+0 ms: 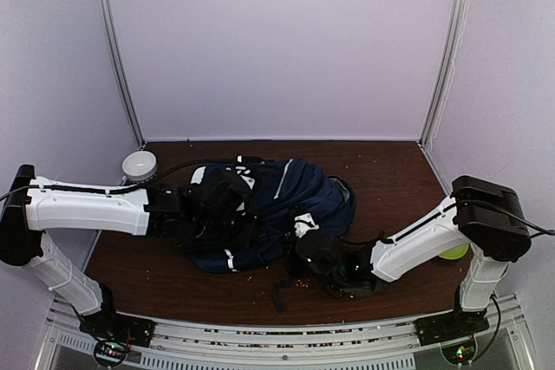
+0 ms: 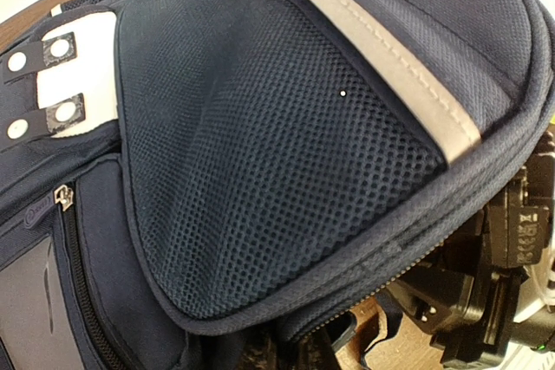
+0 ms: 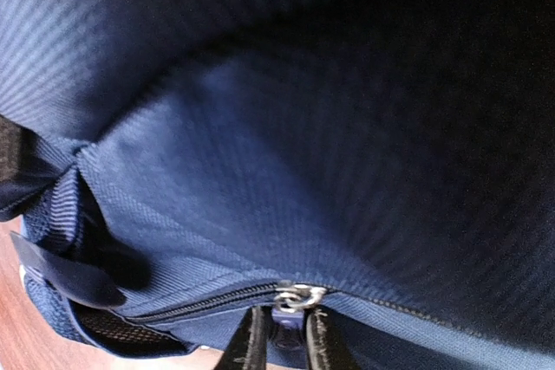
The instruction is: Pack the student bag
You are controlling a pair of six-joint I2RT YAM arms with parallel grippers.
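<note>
The navy backpack (image 1: 308, 197) lies on its side across the middle of the table, with a mesh pocket (image 2: 260, 145) and pale reflective strip (image 2: 381, 49) in the left wrist view. My left gripper (image 1: 247, 231) is over the bag's left part; its fingers are mostly hidden at the bottom of its wrist view, shut on part of the bag. My right gripper is at the front of the bag, its fingertips either side of a metal zipper pull (image 3: 291, 296) on a zip; whether they grip it is hard to tell.
A white bowl (image 1: 139, 165) stands at the back left. A green round item (image 1: 453, 251) is partly behind the right arm at the right. Bare table (image 1: 390, 171) shows behind and right of the bag; small crumbs lie at the front.
</note>
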